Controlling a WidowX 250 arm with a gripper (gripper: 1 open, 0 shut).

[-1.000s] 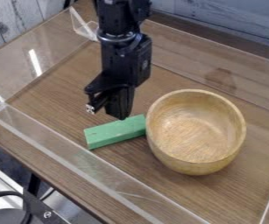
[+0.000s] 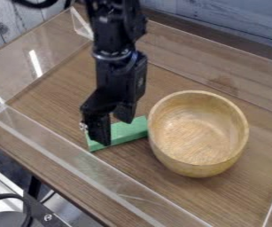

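The black gripper hangs down over a green block, low and close to it, with its fingers open around the block's left part. The block lies on the wooden table just left of a large tan wooden bowl. Part of the block is hidden behind the gripper.
The wooden table is clear behind the bowl and at the left. A clear strip runs along its near left edge. Black cables hang at the lower left, beside the table.
The gripper has come down and toward the near side, from above and behind the green block to low over it. The bowl has not moved.
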